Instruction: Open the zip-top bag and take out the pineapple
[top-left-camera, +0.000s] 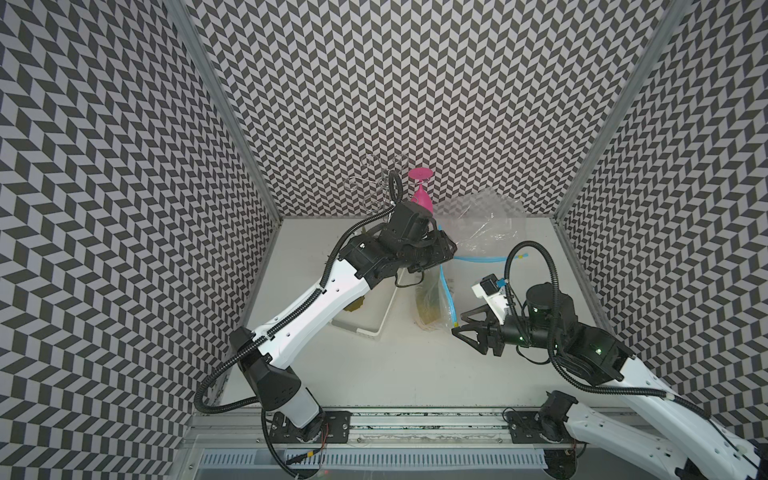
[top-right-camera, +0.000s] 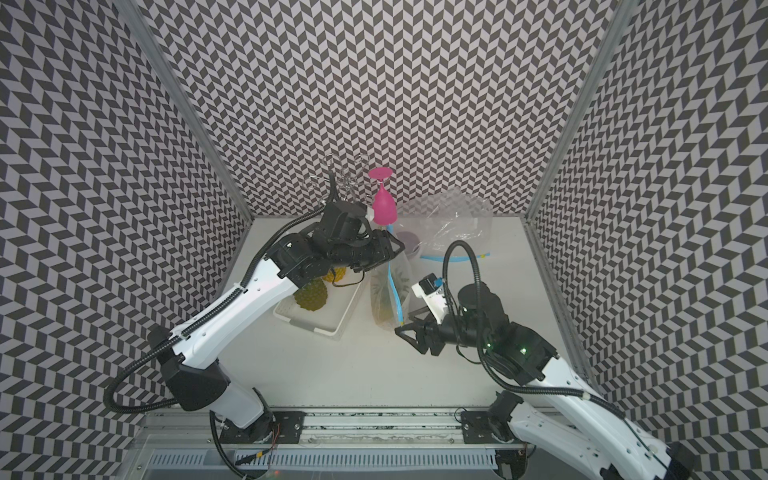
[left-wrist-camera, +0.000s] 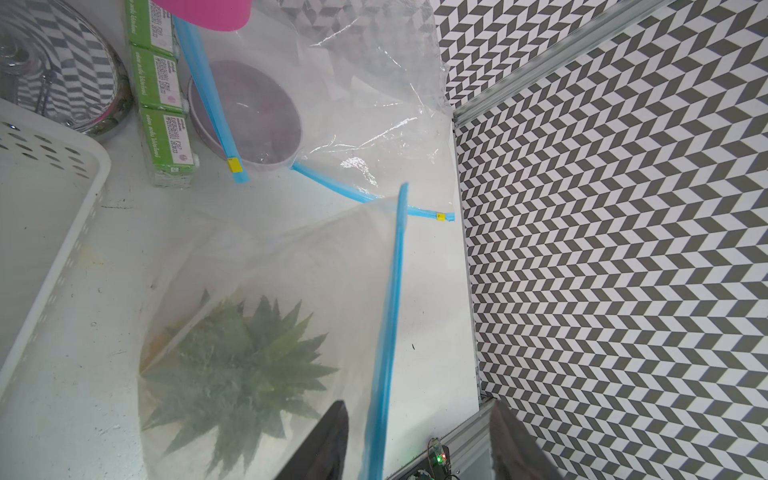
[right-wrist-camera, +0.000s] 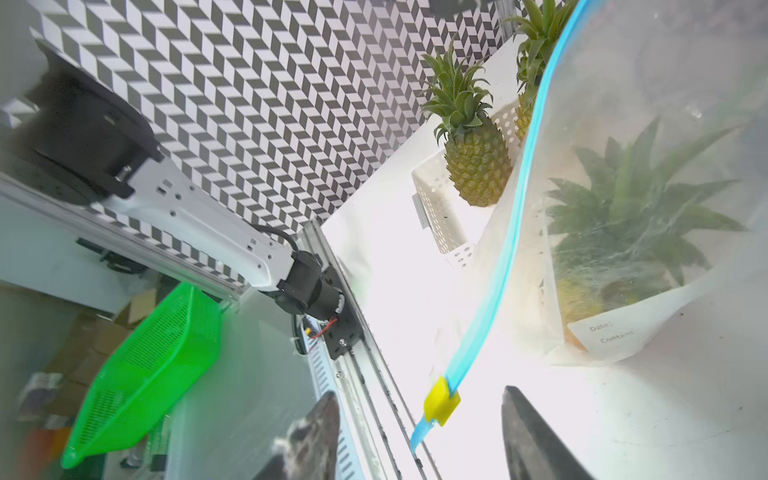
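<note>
A translucent zip bag with a blue zip strip stands at the table's centre, a leafy pineapple visible through it. My left gripper is over the bag, its fingers part open either side of the zip strip in its wrist view. My right gripper is open near the yellow slider at the strip's front end.
A white basket holding pineapples stands left of the bag. Behind are a pink glass, green boxes and a second flattened bag. The front of the table is clear.
</note>
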